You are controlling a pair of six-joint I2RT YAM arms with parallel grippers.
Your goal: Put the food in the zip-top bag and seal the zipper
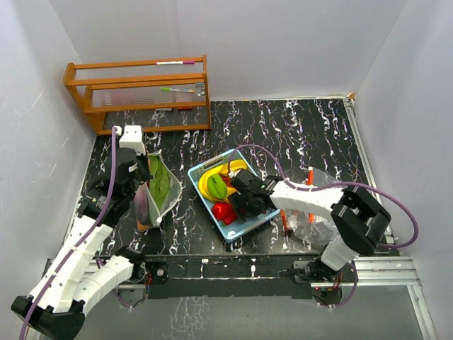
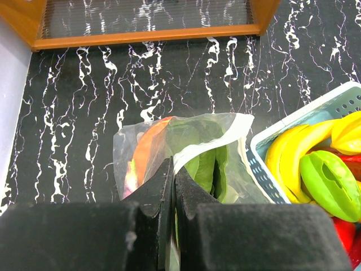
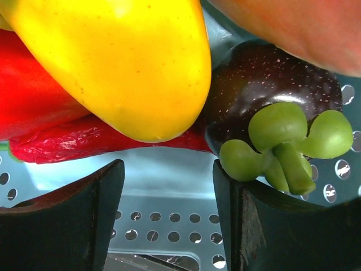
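The clear zip top bag (image 2: 237, 158) stands with its mouth agape, holding a green leafy item (image 1: 159, 183) and something orange (image 2: 149, 141). At its white rim, my left gripper is shut, the rim running between the fingers. Over the blue basket (image 3: 163, 209), my right gripper is open and points down with nothing between its fingers. A dark eggplant (image 3: 271, 79) with a green stem cap (image 3: 285, 132) lies by its right finger. Around it are a yellow food (image 3: 124, 62), a red chili (image 3: 67, 141) and red food (image 3: 31, 90).
Bananas (image 2: 293, 152) and a green food (image 2: 330, 183) fill the basket's left side. Behind the bag stands a wooden rack (image 1: 148, 83). Crumpled clear plastic (image 1: 311, 227) lies right of the basket, under the right arm. Back right table is clear.
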